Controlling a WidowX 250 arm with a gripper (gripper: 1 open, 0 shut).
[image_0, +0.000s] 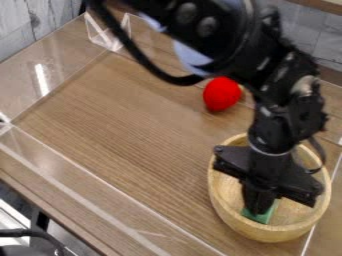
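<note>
My black gripper (262, 193) reaches down from the top into a round tan wooden bowl (235, 221) at the lower right of the table. A small green object (259, 214) lies in the bowl beneath the gripper, mostly hidden by it. The fingertips are dark and overlap it, so I cannot see whether anything is between them.
A red round object (222, 95) sits on the wooden table (107, 130) behind the arm. The left and middle of the table are clear. At the back left stands a clear plastic item (107, 30), with a grey wall beyond.
</note>
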